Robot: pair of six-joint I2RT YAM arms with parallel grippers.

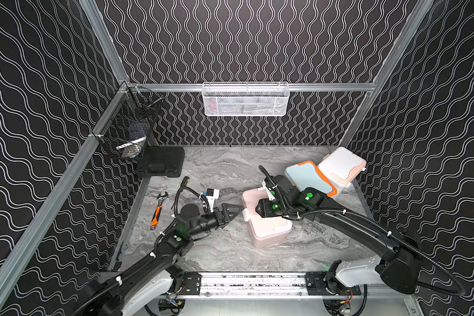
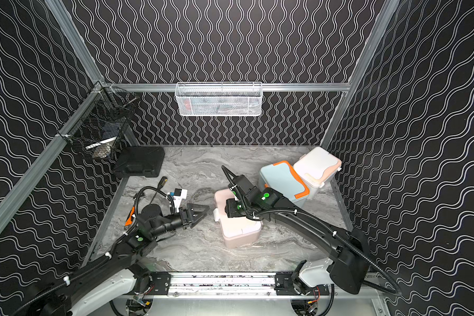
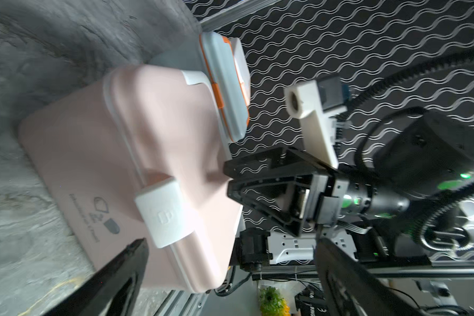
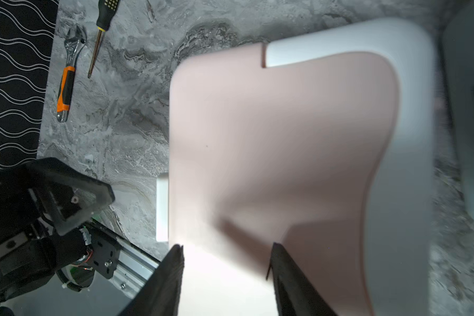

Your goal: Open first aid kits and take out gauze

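Note:
The pink first aid kit (image 1: pixel 268 234) stands closed on the marble surface at the centre. My left gripper (image 1: pixel 235 212) is open at its latch side; the white latch (image 3: pixel 163 211) faces it in the left wrist view, with nothing between the fingers. My right gripper hangs over the pink lid (image 4: pixel 279 147), its two fingertips part open with no object seen between them. No gauze is in view.
A blue-orange kit (image 1: pixel 305 176) and a white kit (image 1: pixel 341 163) stand at the back right. A black case (image 1: pixel 158 160) is at the back left, with a wrench (image 1: pixel 156 210) and a screwdriver (image 4: pixel 106 13) on the left. The back middle is clear.

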